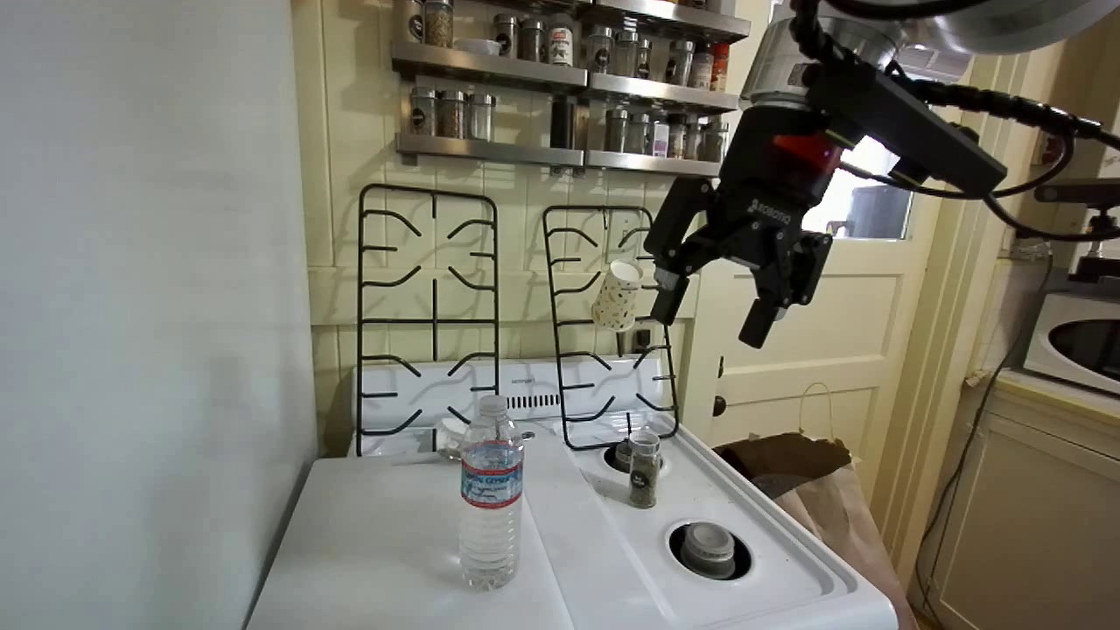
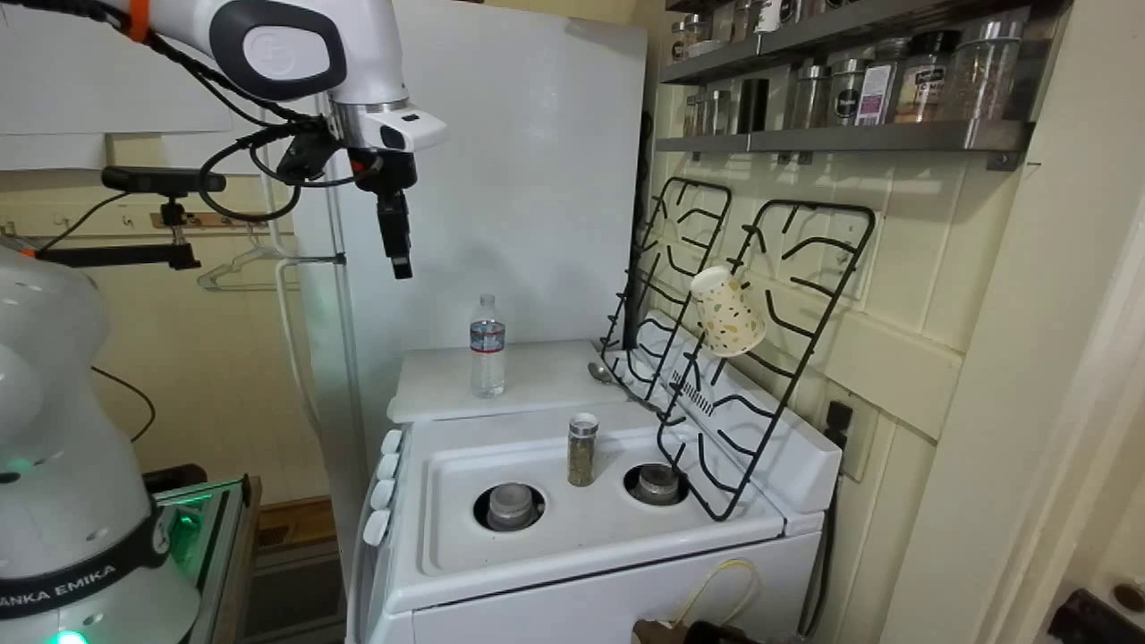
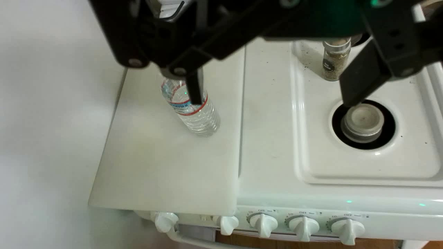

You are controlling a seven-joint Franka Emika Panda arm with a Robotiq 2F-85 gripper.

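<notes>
My gripper (image 1: 714, 317) hangs high over the stove, its two fingers spread wide with only air between them. A clear water bottle (image 1: 491, 530) with a red and blue label stands upright on the white board (image 3: 166, 174) over the stove's left side. On the right-hand burner area stands a small spice jar (image 2: 581, 451) with a silver lid, upright between the two burners. A speckled paper cup (image 2: 727, 311) hangs tilted on one of the upright black grates (image 2: 794, 365). In the wrist view one finger covers part of the bottle.
Black grates (image 1: 428, 320) lean against the wall behind the stove. Spice shelves (image 1: 493, 65) run above them. Two uncovered burners (image 3: 363, 123) sit on the right side. A spoon (image 2: 598, 372) lies at the back of the board; its front part is clear.
</notes>
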